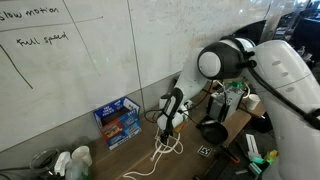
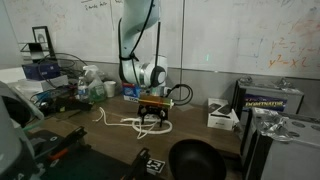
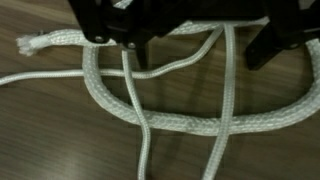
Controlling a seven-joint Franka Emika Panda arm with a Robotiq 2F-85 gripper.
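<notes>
White ropes lie on the brown wooden table; in the wrist view a thick rope (image 3: pixel 185 123) curves in a loop, and a thinner cord (image 3: pixel 133 90) crosses over it. My gripper is low over them, its dark fingers (image 3: pixel 280 40) spread apart at the top of the wrist view. Cord passes through the space between the fingers, but they are not closed on it. From the side, the gripper (image 2: pixel 153 118) stands above the white rope (image 2: pixel 128 122). How close the fingertips are to the tabletop I cannot tell.
A black pan (image 2: pixel 197 160) sits at the table's front right. Behind the rope stands a blue and red box (image 1: pixel 119 122) by the whiteboard. Metal toasters (image 2: pixel 268 98) are on the right, and bottles (image 2: pixel 96 88) on the left.
</notes>
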